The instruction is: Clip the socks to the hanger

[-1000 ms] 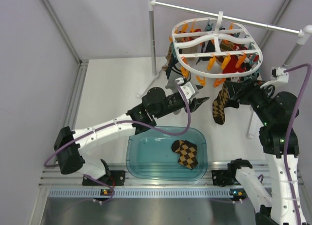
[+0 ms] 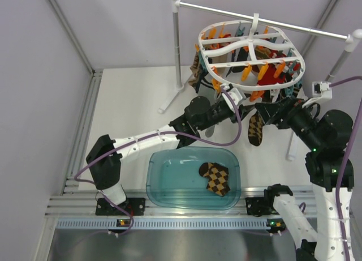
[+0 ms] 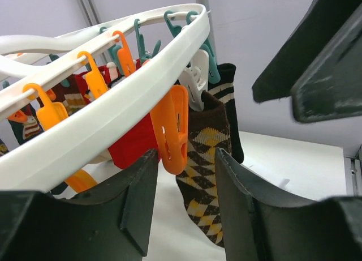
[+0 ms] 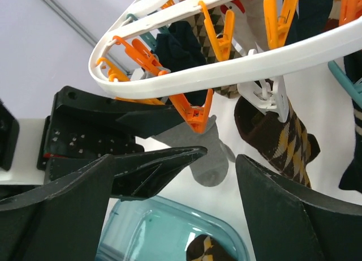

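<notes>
A brown-and-tan checkered sock point(image 2: 255, 129) hangs below the front right of the white round hanger point(image 2: 249, 90), at a white clip point(image 4: 278, 97) in the right wrist view. My left gripper is open, its fingers on either side of an orange clip point(image 3: 172, 131) on the rim, not visibly pressing it. My right gripper is open too, with no sock between its fingers; past them show the left gripper's black fingers point(image 4: 164, 162). A second checkered sock point(image 2: 219, 179) lies in the teal bin.
The teal bin point(image 2: 155, 182) stands in front, below the left arm. Other socks and orange and teal clips crowd the hanger. A white stand pole point(image 2: 177, 46) rises behind on the left. The table's left side point(image 2: 124, 102) is bare.
My left gripper has moved right and toward the back, to the hanger's front rim. The right arm has shifted only a little, and the hanging sock has swung slightly and stays up.
</notes>
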